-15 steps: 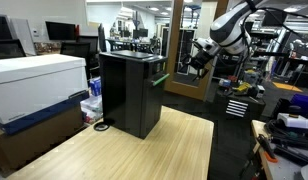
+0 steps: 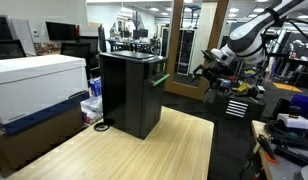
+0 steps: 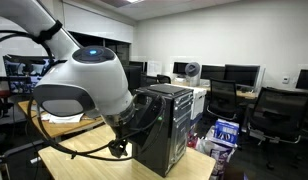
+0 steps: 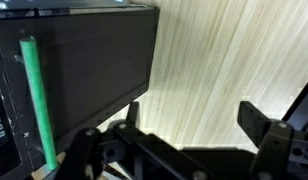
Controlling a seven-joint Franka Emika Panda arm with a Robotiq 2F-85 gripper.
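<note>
A black box-shaped cabinet (image 2: 124, 95) stands on the wooden table, its green handle (image 2: 160, 80) on the side facing my arm. In the wrist view the dark cabinet face (image 4: 99, 60) fills the left, and the green handle (image 4: 37, 105) runs along it near the left edge. My gripper is open over bare wood, with nothing between its fingers. From the first exterior view, the gripper (image 2: 201, 74) hangs to the right of the cabinet, apart from the handle. The cabinet (image 3: 174, 130) is partly hidden behind my arm in the second exterior view.
A white box with a blue base (image 2: 39, 95) sits at the left of the table. A black ring-like object (image 2: 101, 127) lies by the cabinet, and a blue-and-white package (image 2: 91, 108) is behind it. The front of the table (image 2: 144, 155) is clear.
My arm and gripper have shifted right and slightly lower in the first exterior view, away from the cabinet. The cabinet and its handle have not visibly moved.
</note>
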